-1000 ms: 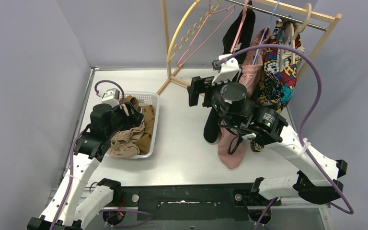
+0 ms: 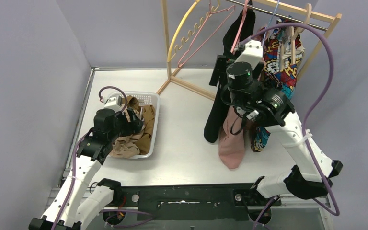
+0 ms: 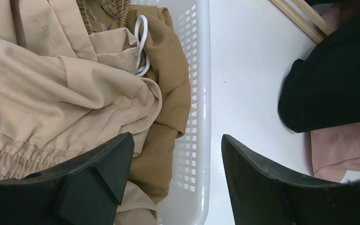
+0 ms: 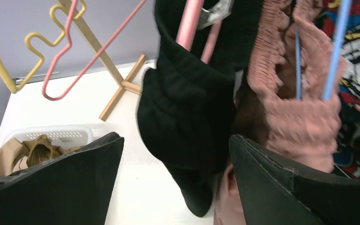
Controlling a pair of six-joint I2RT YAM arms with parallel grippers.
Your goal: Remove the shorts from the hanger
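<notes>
Dark green shorts hang on a pink hanger, facing my right gripper. That gripper is open, its fingers at either side of the hanging dark cloth in the right wrist view; I cannot tell if they touch it. To the right of the dark pair hang pink shorts on a blue hanger, then patterned shorts. Over the white basket my left gripper stands open, nothing between its fingers. Tan and brown shorts lie crumpled in the basket.
A wooden rack carries the hangers. An empty yellow hanger and an empty pink hanger hang at its left. Bare white table lies between the basket and the hanging clothes.
My right gripper has moved right and toward the rack, up to the dark shorts. The left arm has shifted only very slightly to the right.
</notes>
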